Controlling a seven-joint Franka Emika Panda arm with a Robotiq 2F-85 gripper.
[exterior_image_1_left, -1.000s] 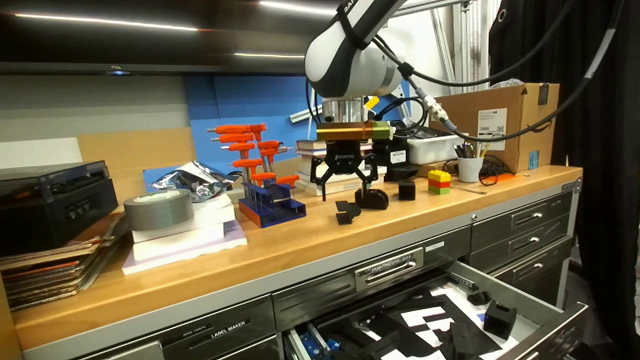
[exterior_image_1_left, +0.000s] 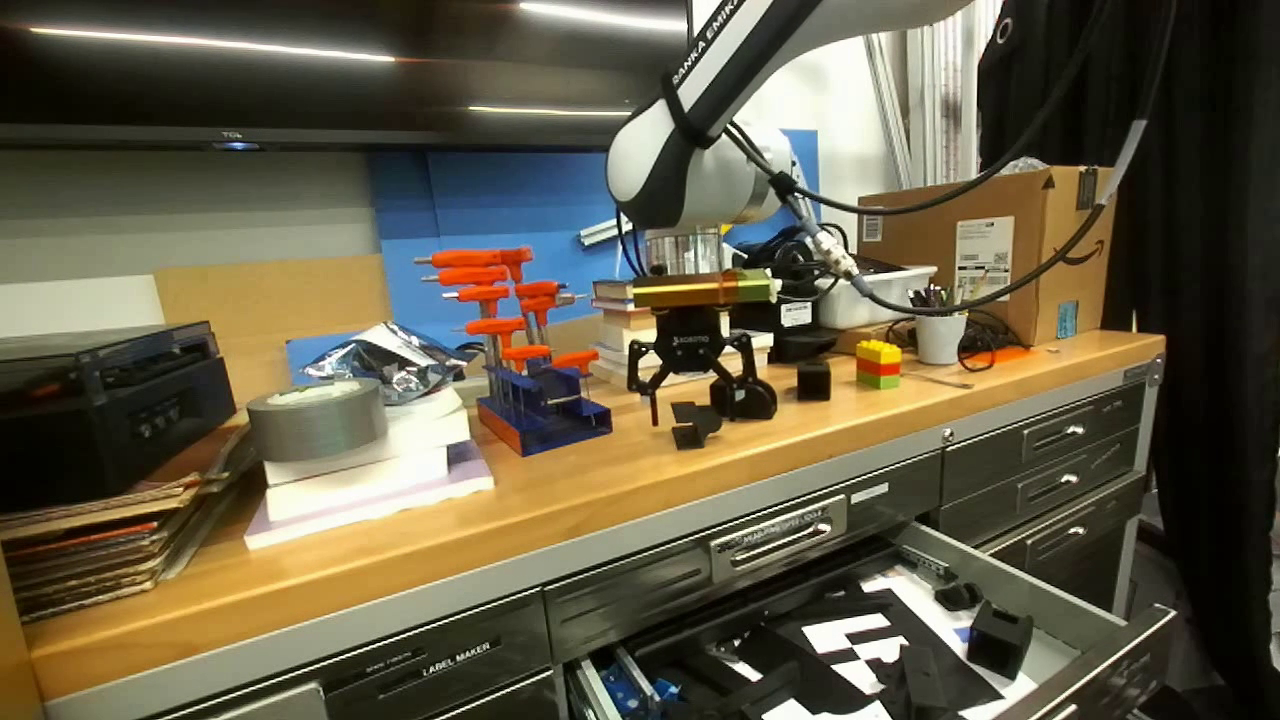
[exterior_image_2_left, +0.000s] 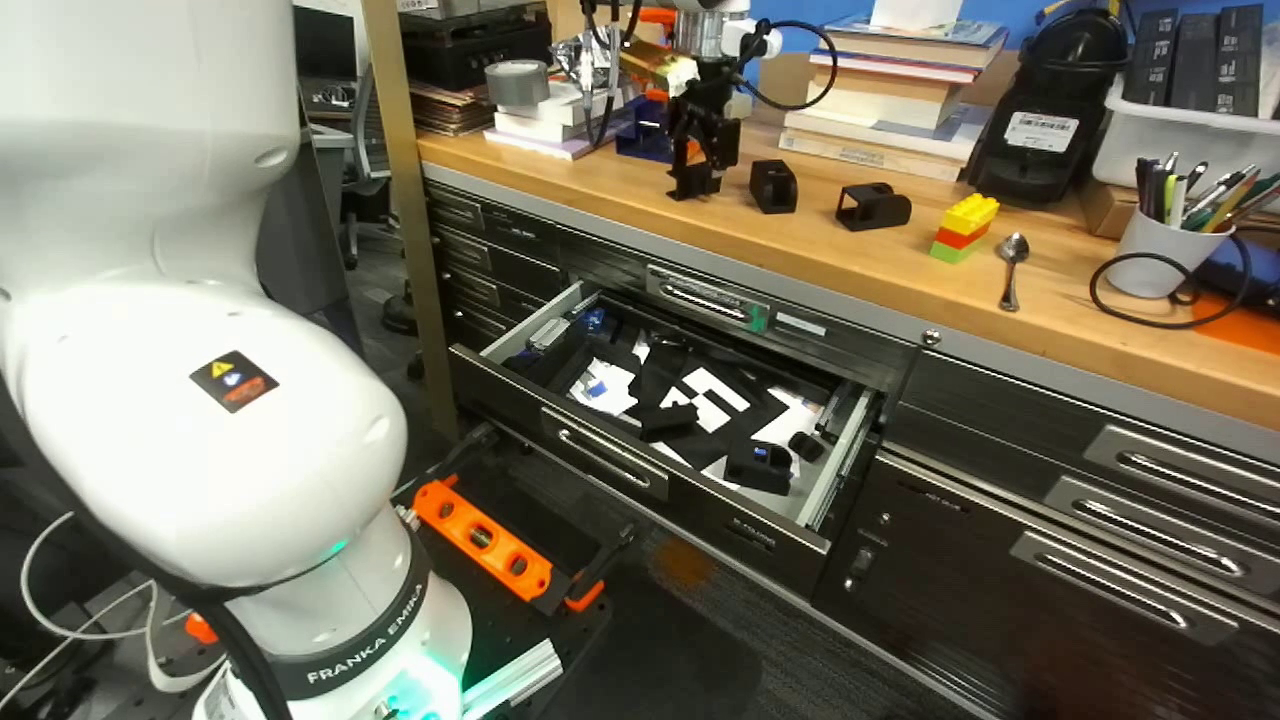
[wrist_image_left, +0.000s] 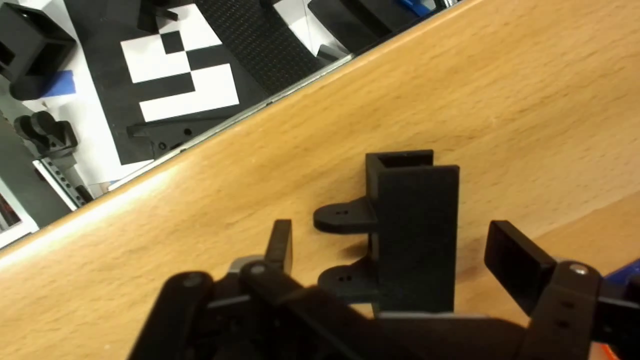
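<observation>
A black bracket-like part with two rounded tabs (wrist_image_left: 417, 234) stands on the wooden benchtop. My gripper (exterior_image_1_left: 701, 402) is open just above it; in the wrist view the part lies between the two spread fingers, with a gap on both sides. Its lower end is hidden behind the gripper body. Two more black parts stand along the bench to the right: a rounded one (exterior_image_2_left: 773, 187) and a square, hollow one (exterior_image_2_left: 873, 206). Below, an open drawer (exterior_image_2_left: 768, 528) contains a similar black part (exterior_image_1_left: 999, 638), a patterned black-and-white sheet and other dark pieces.
Left of the gripper stands a blue rack with orange-handled tools (exterior_image_1_left: 540, 408). A stack of books (exterior_image_2_left: 894, 90) is behind. Toward the right are a toy-brick block (exterior_image_2_left: 963, 228), a spoon (exterior_image_2_left: 1011, 270) and a pen cup (exterior_image_2_left: 1152, 252). The bench's front strip is clear.
My gripper has come down toward the bench, its fingers now lower around the black bracket. The bracket and the other objects have not visibly moved.
</observation>
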